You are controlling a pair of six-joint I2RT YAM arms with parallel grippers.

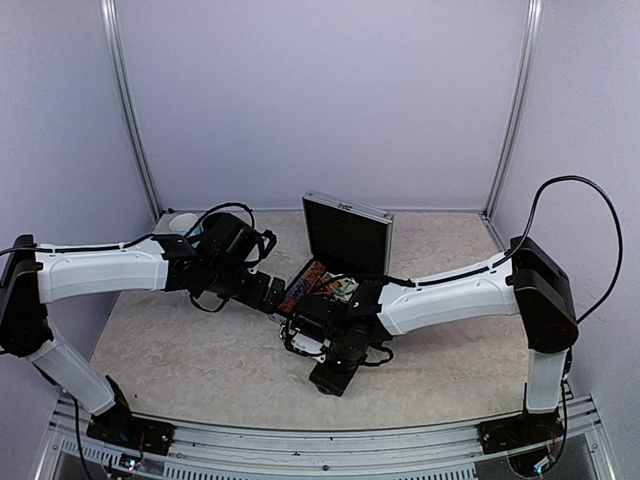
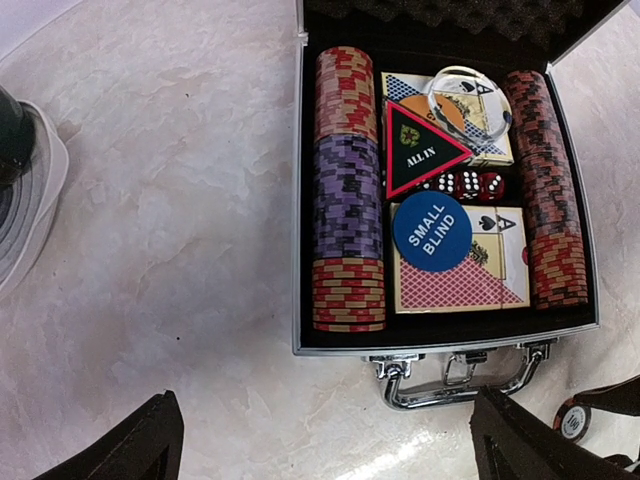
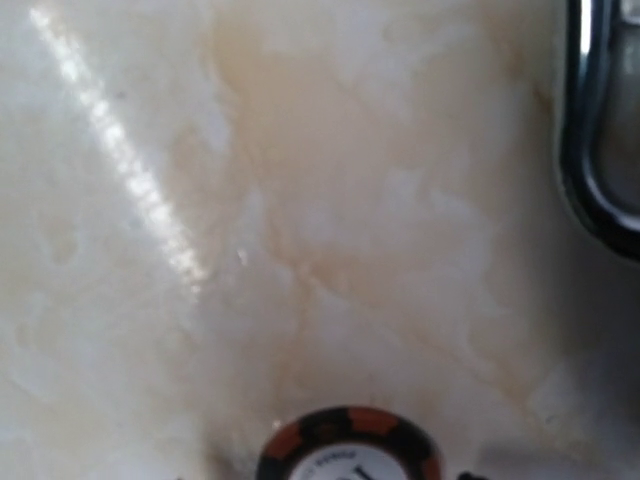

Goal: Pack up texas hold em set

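The poker case (image 2: 297,200) stands with its lid up and holds chip rows (image 2: 347,195) along both sides. Between them lie two card decks (image 2: 460,285), red dice (image 2: 468,186), a triangular ALL IN marker (image 2: 420,150) and a blue SMALL BLIND disc (image 2: 432,232). One orange-and-black chip (image 3: 350,440) rests on the table in front of the case handle (image 2: 460,396). Around that chip is my right gripper (image 1: 333,378), open, its fingers nearly out of its wrist view. My left gripper (image 1: 268,292) hangs open and empty at the case's left front.
Far left on the table is a pale cup (image 1: 183,223), partly behind my left arm, and a white rim of a container (image 2: 50,170) shows at the left wrist view's edge. Bare table (image 1: 190,370) lies in front and to the left.
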